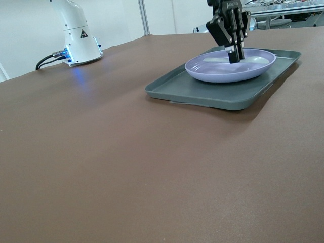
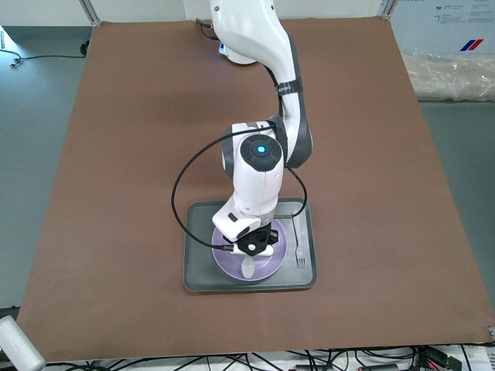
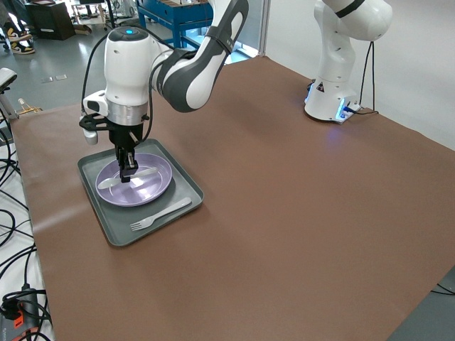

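A grey tray (image 2: 201,267) (image 1: 172,92) (image 3: 114,224) holds a lavender plate (image 2: 271,267) (image 1: 207,73) (image 3: 135,195). A white spoon (image 2: 248,267) (image 1: 253,60) (image 3: 109,183) lies in the plate, and a white fork (image 2: 301,255) (image 3: 156,217) lies on the tray beside it. My gripper (image 1: 234,56) (image 3: 128,174) points down over the plate, its tip low at the spoon's handle. The frames do not clearly show whether it is open or shut, or holding the spoon. In the camera left view the arm hides the fingers.
The brown table (image 2: 131,154) is otherwise clear around the tray. The arm's white base (image 1: 81,48) (image 3: 327,99) stands at the table's edge. Cables hang along another edge of the table.
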